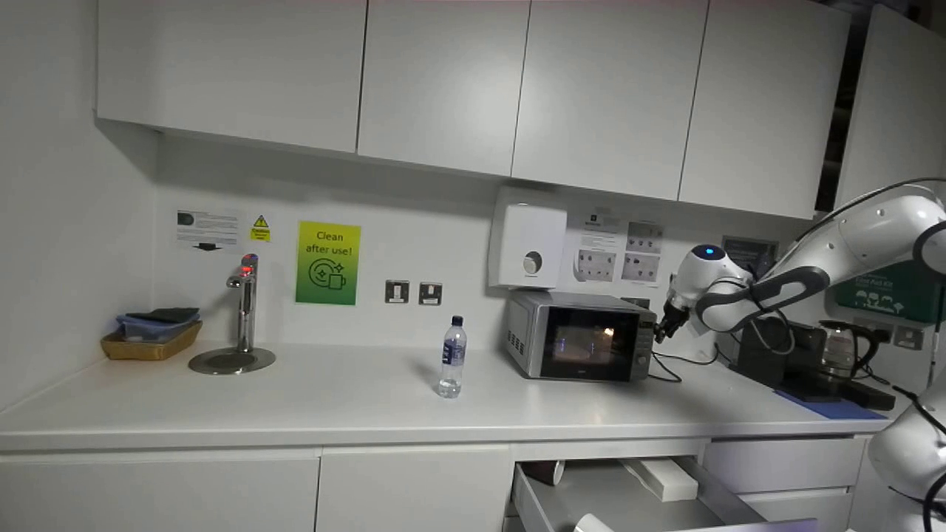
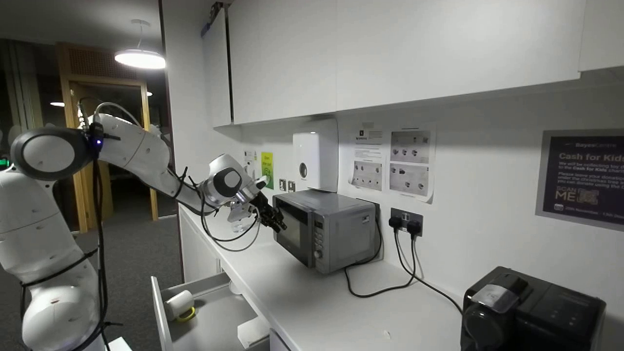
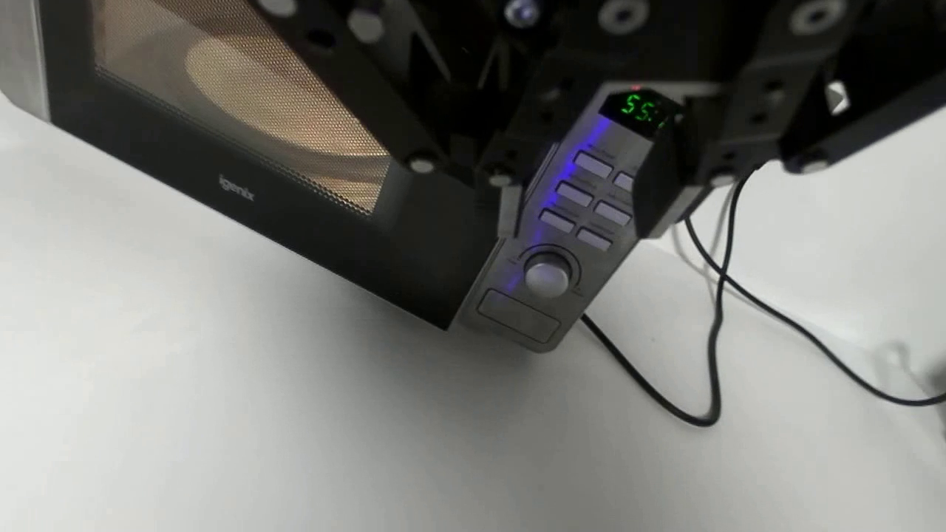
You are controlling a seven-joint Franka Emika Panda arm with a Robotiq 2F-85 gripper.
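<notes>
A silver and black microwave [image 1: 581, 337] stands against the back wall, its window lit from inside. Its control panel [image 3: 567, 213] carries several grey buttons, a round knob [image 3: 547, 275] and a green lit display [image 3: 640, 106]. My gripper is partly open in front of this panel, a finger on either side of the buttons, with nothing seen held between them. The knob lies just below the fingertips in the wrist view and is clear of them. In exterior view 2, the gripper [image 2: 283, 227] is at the microwave's front; whether it touches cannot be told.
A water bottle [image 1: 452, 359] stands on the counter left of the microwave. Below, an open drawer [image 2: 213, 316] holds a white mug [image 2: 179, 305] and a white box [image 1: 667, 479]. Black cables [image 3: 716, 355] trail beside the microwave. A black coffee machine [image 2: 529, 310] stands farther right.
</notes>
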